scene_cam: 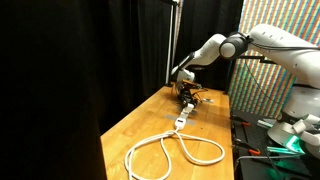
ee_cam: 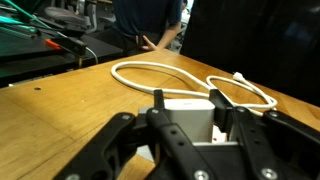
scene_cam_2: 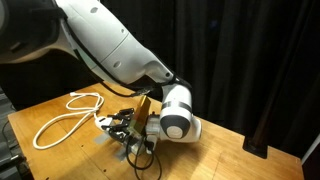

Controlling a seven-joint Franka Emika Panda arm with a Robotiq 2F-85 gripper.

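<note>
A white block (ee_cam: 191,121) sits between the fingertips of my gripper, which is shut on it in the wrist view. A white power strip (scene_cam: 181,122) lies on the wooden table, close beside the gripper (scene_cam: 187,104). Its white cord (ee_cam: 150,66) loops over the tabletop beyond the fingers. The block's underside is hidden in the wrist view, so I cannot tell whether it touches the strip. From the other side, the arm and its cables leave most of the fingers in view.
Much of the wooden table (scene_cam: 130,130) is bare on both sides of the strip. Black curtains (scene_cam: 130,60) stand along the back. A small dark object (scene_cam_2: 256,147) stands near the table's far edge. Another robot part (scene_cam: 295,140) is at the right.
</note>
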